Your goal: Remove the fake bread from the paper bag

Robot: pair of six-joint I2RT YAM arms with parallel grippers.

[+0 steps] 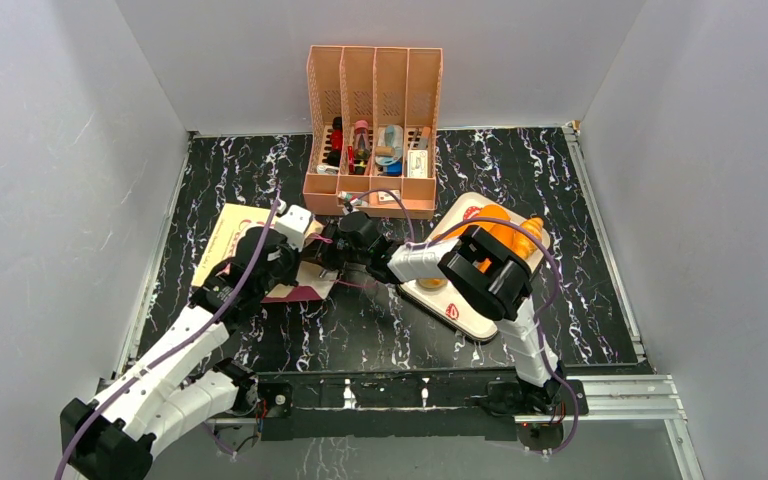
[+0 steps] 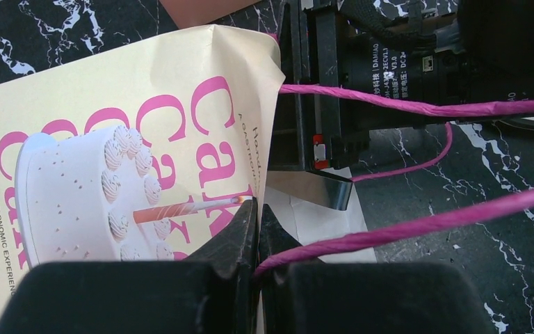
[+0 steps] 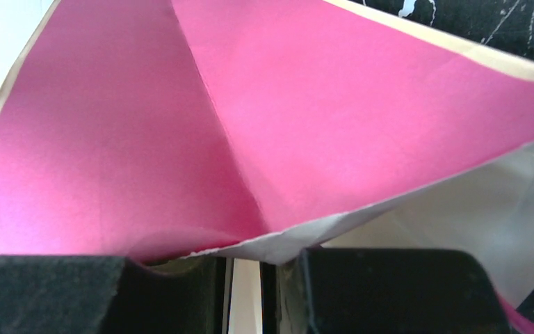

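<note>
The cream paper bag with pink "Cake" print lies left of centre under both arms. My left gripper is shut on the edge of the bag's mouth, beside a pink cord handle. My right gripper reaches into the mouth from the right; in its view the bag's pink outer side panel spreads above the fingers, which stand slightly apart at the lower edge. No bread shows inside the bag.
A peach divided organiser with small items stands at the back centre. A white tray with orange bread-like pieces lies on the right, under my right arm. The marble table is clear at far left and far right.
</note>
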